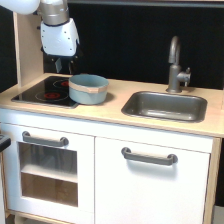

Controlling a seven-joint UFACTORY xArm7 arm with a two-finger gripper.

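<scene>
A grey-blue pot (88,95) stands upright at the right side of the black cooktop (42,95), with a pale handle on its front. My gripper (64,67) hangs from the white arm at the upper left, above the cooktop and just up and left of the pot's rim. Its dark fingers are small and merge with the dark backdrop, so how far apart they stand cannot be made out. Nothing visibly hangs from them.
A steel sink (165,105) with a tall dark faucet (176,68) lies to the right. Bare wooden counter (119,103) separates pot and sink. Below are a glass-fronted oven door (48,174) and a white cabinet door (150,188), both with grey handles.
</scene>
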